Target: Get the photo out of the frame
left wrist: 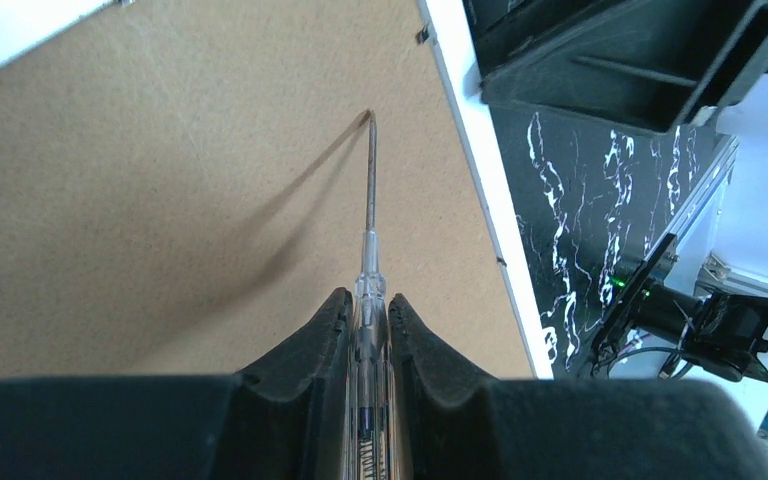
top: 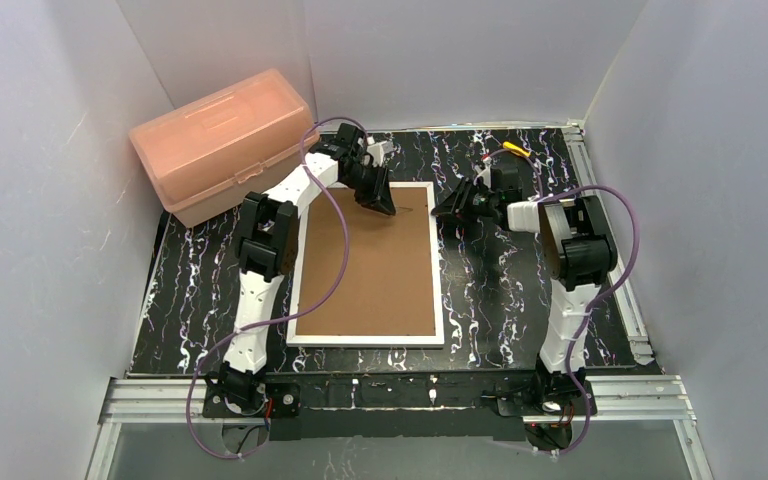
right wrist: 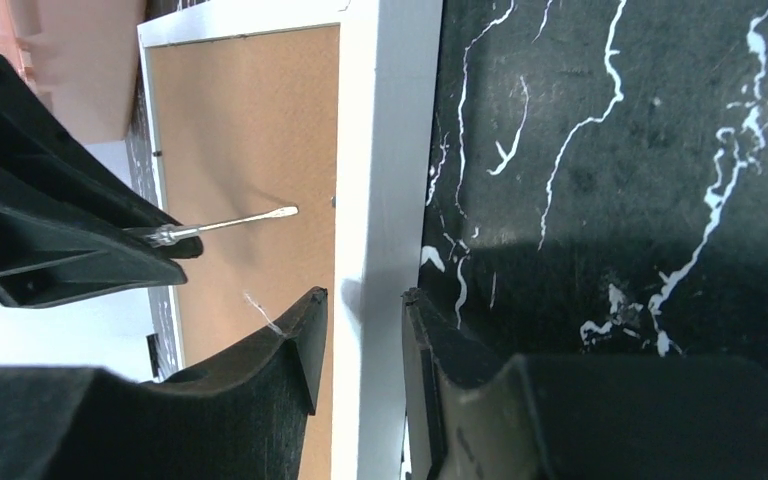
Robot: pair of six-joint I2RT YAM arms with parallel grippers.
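Observation:
The white frame [top: 439, 280] lies on the table with its brown backing board [top: 365, 275] facing up. No photo shows. My left gripper is shut on a thin screwdriver [left wrist: 371, 180], whose metal tip reaches over the board near the frame's right side. Small dark tabs [left wrist: 422, 35] sit along the inner edge. On the right side, my right gripper stands part open, its fingers [right wrist: 307, 330] on either side of the white edge. Whether they touch it, I cannot tell.
A pink lidded box [top: 225, 140] stands at the back left. A yellow-handled tool [top: 516, 149] lies at the back right. Bare black marbled table [top: 500, 310] extends to the right of the frame.

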